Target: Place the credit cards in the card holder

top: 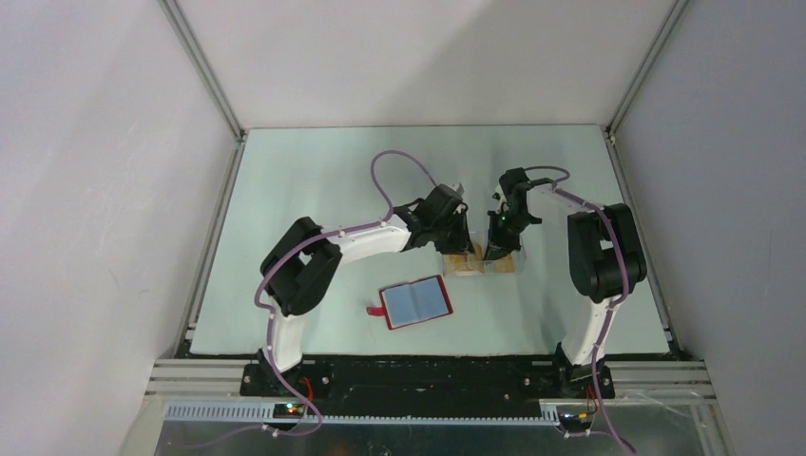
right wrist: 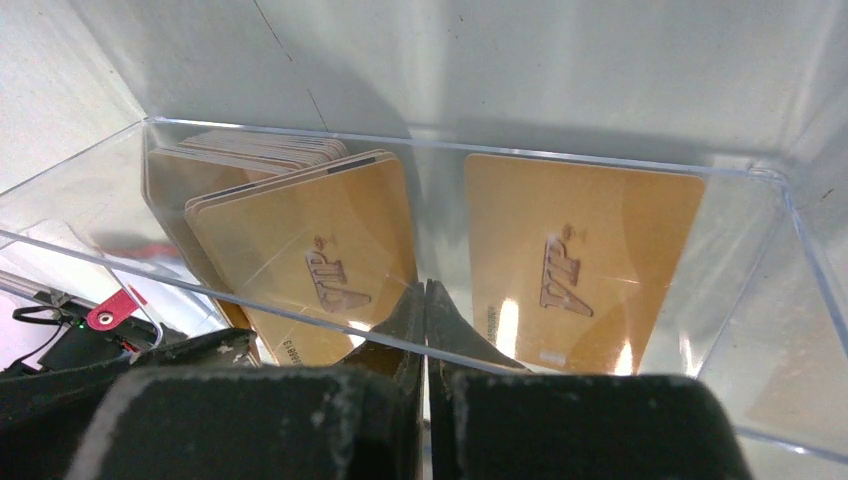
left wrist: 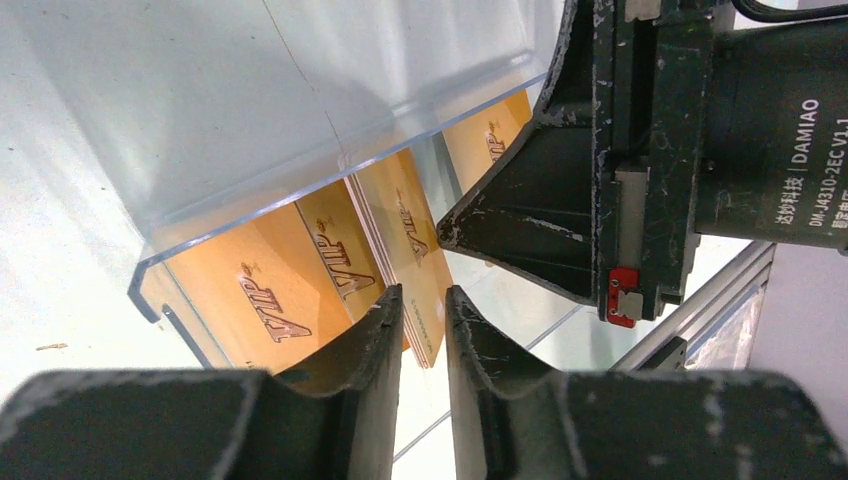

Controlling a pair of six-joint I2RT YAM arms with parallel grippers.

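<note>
A clear box [right wrist: 300,133] holds gold cards in several places. A small stack of cards [left wrist: 400,240] tilts up from it, its lower end showing between the parted fingers of my left gripper; whether either finger touches it I cannot tell. More gold cards [left wrist: 262,290] lean at the box's left end. My right gripper is shut, nothing visible between its fingertips, between the leaning cards [right wrist: 310,250] and a flat card [right wrist: 580,260] at the right. The red-edged card holder [top: 415,302], pale blue inside, lies open on the table.
Both arms crowd over the clear box, the right gripper close beside the card stack. A red tab [top: 375,311] sticks out from the holder's left side. The table [top: 304,171] is bare at the back left.
</note>
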